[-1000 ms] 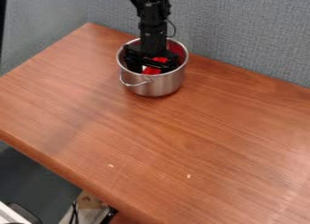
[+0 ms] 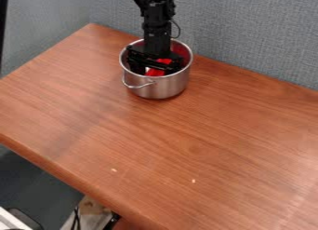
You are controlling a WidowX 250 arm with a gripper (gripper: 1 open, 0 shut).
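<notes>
A steel pot [image 2: 172,85] with a wire handle stands near the back of the wooden table. My black gripper [image 2: 154,62] reaches down into it from above. Red material [image 2: 154,73] shows inside the pot around the gripper. The fingertips are too dark and crowded to tell how they stand or whether anything is between them.
The wooden table [image 2: 187,159] is clear to the left, front and right of the pot. A grey padded wall [image 2: 248,38] runs close behind it. The table's left front edge drops to a dark floor with cables.
The gripper has shifted very slightly inside the pot; otherwise little has visibly changed.
</notes>
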